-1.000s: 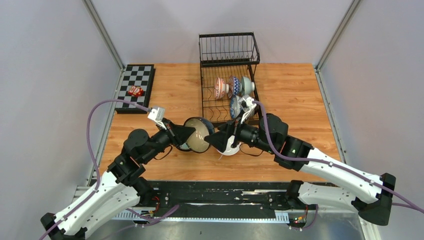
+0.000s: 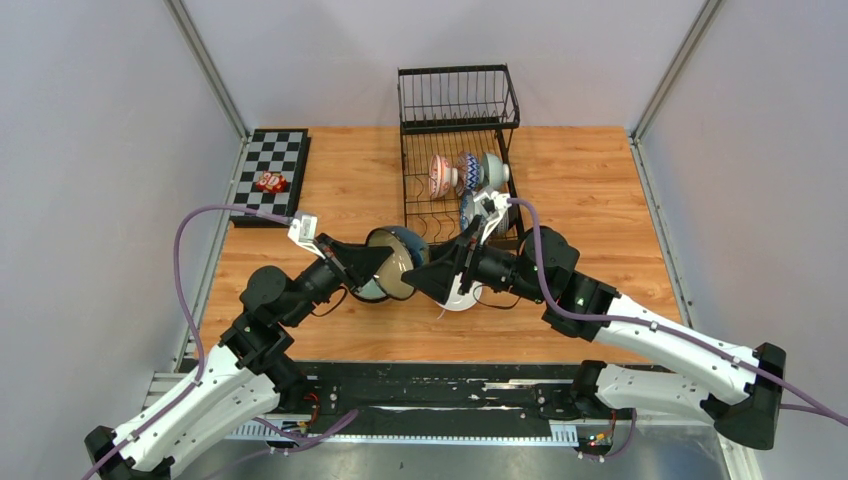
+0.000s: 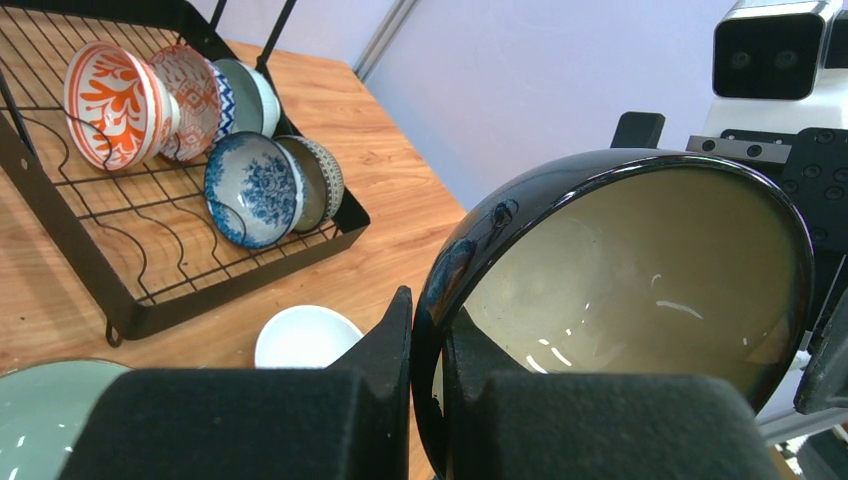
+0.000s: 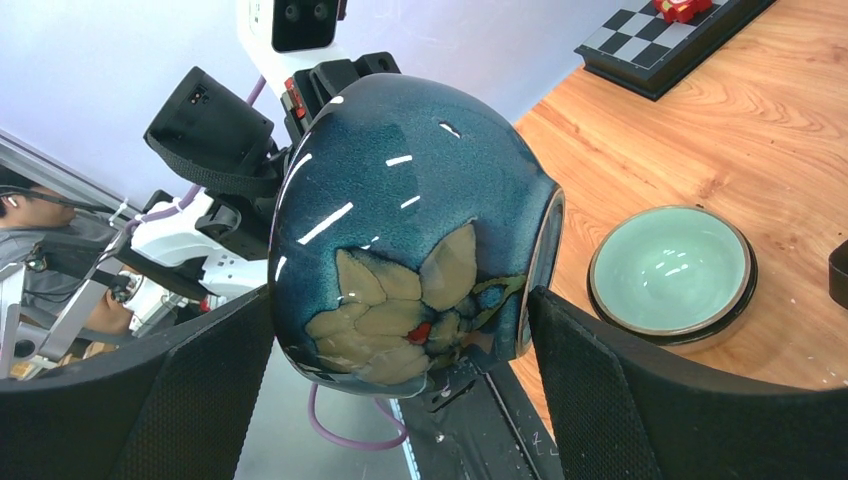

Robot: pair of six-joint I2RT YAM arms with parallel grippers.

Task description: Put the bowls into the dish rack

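Observation:
A dark-blue bowl [image 2: 395, 268] with a beige inside and a painted flower [image 4: 400, 310] is held on its side in the air by my left gripper, shut on its rim. My open right gripper is around the same bowl from the other side. The dish rack [image 3: 160, 315] holds several bowls on their sides, among them an orange-patterned bowl [image 3: 110, 105] and a blue floral bowl [image 3: 245, 190]. A celadon bowl [image 4: 670, 268] rests on the table, stacked in a darker one. A white bowl [image 3: 305, 338] stands near the rack.
A chessboard [image 2: 262, 150] with a red object [image 2: 271, 182] lies at the back left. Bare table [image 2: 570, 170] is clear right of the rack, whose upper basket stands at the back.
Both grippers and the held bowl have shifted slightly left over the last second, with the right gripper now closer around the bowl. The rack's bowls are unchanged.

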